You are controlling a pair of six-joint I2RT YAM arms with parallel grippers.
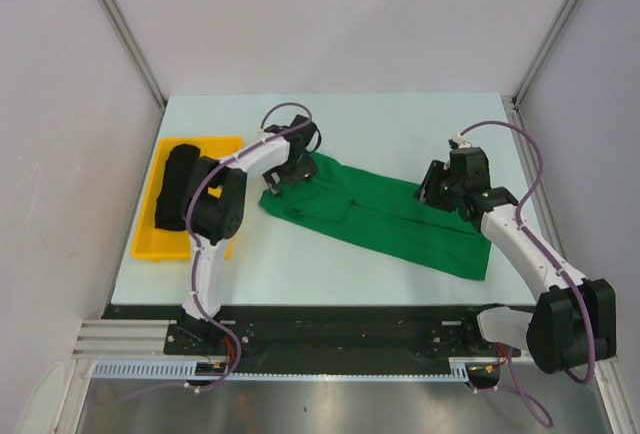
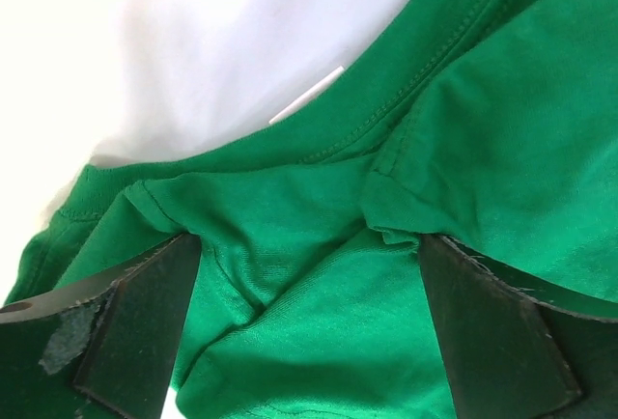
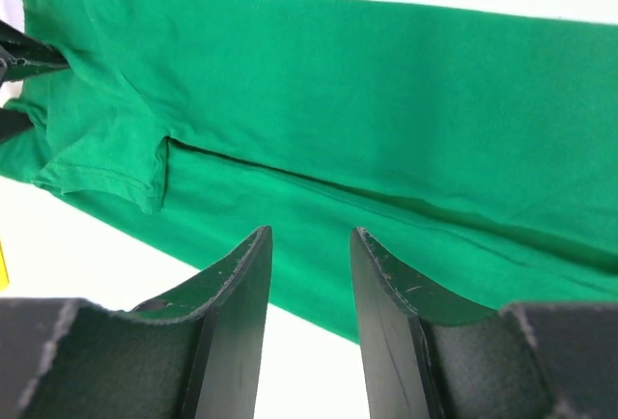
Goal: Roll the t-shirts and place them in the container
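Observation:
A green t-shirt [image 1: 390,239] lies folded lengthwise across the table, bunched and creased at its left end. My left gripper [image 1: 292,176] is down in that bunched end; in the left wrist view its open fingers [image 2: 116,342] press into green fabric [image 2: 270,216], with cloth between them. My right gripper [image 1: 432,190] hovers over the shirt's right half, its fingertips [image 3: 256,245] parted above the flat cloth. The right wrist view also shows the left gripper's tips at the far left edge, in the fabric.
A yellow bin [image 1: 160,239] with a rolled dark bundle [image 1: 178,186] stands at the left, beside the left arm. The white table is bare behind and in front of the shirt.

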